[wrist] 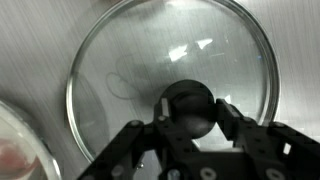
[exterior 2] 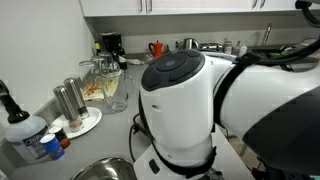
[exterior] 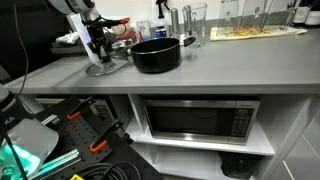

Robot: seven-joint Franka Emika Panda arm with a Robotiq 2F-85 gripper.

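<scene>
A round clear glass lid (wrist: 125,75) with a metal rim and a black knob (wrist: 190,97) fills the middle of the wrist view. My gripper is shut on that knob, a finger on either side. In exterior view 1 the lid (exterior: 98,70) is at the left end of the counter, under my gripper (exterior: 106,58); whether it touches the counter is hard to tell. To its right stands a black pot (exterior: 157,58), upright, its inside not visible. Exterior view 2 has the arm's white body in front, hiding the gripper.
Behind the pot are clear glass pitchers (exterior: 197,24) and a wooden rack (exterior: 250,32). The counter (exterior: 240,65) right of the pot is largely bare. A pale round object (wrist: 22,150) lies close to the lid at lower left in the wrist view.
</scene>
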